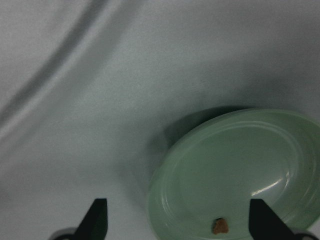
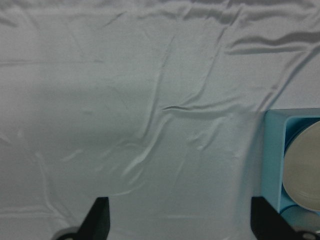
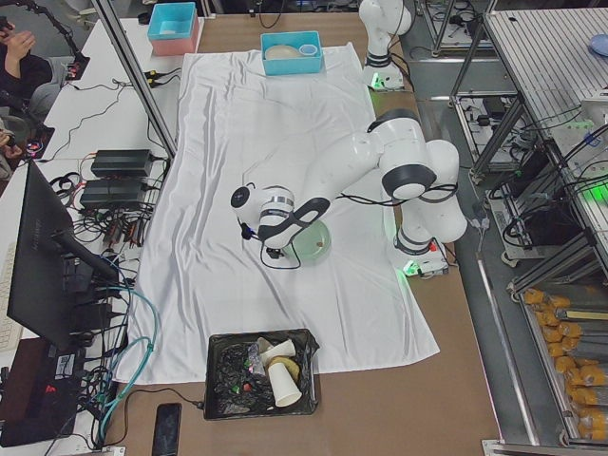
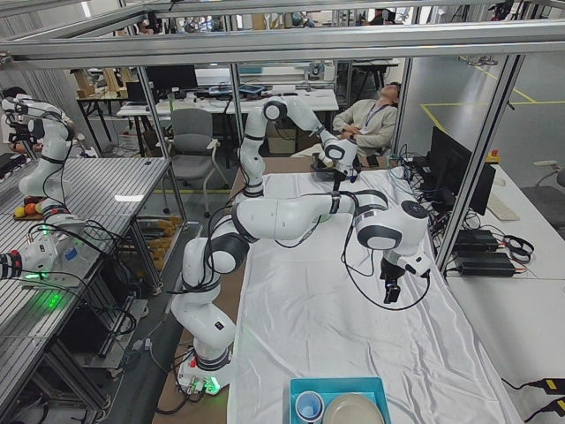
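Note:
A pale green plate (image 3: 310, 245) (image 1: 225, 165) with a small brown piece (image 1: 220, 226) on it lies on the white cloth. My left gripper is open just above the plate's edge, with nothing between its fingers; the camera left view shows the arm partly covering the plate. My right gripper (image 4: 391, 284) is open over bare cloth, beside a blue bin (image 4: 378, 385) (image 2: 272, 150) that holds a beige plate (image 2: 302, 167) and a cup (image 4: 309, 406).
A black bin (image 3: 233, 404) lined with plastic holds white cups and other items at one end of the cloth. A monitor (image 3: 38, 266), cables and equipment line one side, with metal frame posts. Much of the cloth is clear.

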